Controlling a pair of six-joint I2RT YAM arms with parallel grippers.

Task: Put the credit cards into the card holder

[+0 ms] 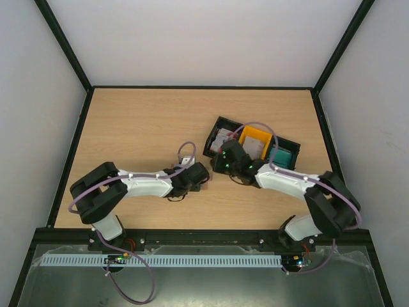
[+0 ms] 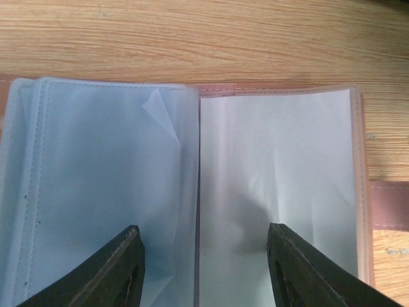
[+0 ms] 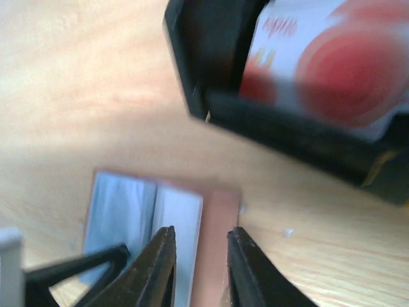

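Note:
The card holder lies spread on the table, with a bluish sleeve (image 2: 108, 173) on the left and a clear sleeve backed in white (image 2: 287, 147) on the right, edged in pink. Above it, my left gripper is part open, its tips over both sleeves and nothing visible between them. In the right wrist view the holder (image 3: 179, 217) is lower left, partly behind the left gripper's finger. My right gripper is part open over the holder's pink edge, empty. Cards with red prints (image 1: 221, 139) lie in the left black bin.
A row of bins stands at the right: a black one (image 3: 287, 131) nearest the holder, an orange one (image 1: 258, 133) with pale cards, and a black one (image 1: 291, 146) with teal items. The table's back left is clear. Both arms are close together.

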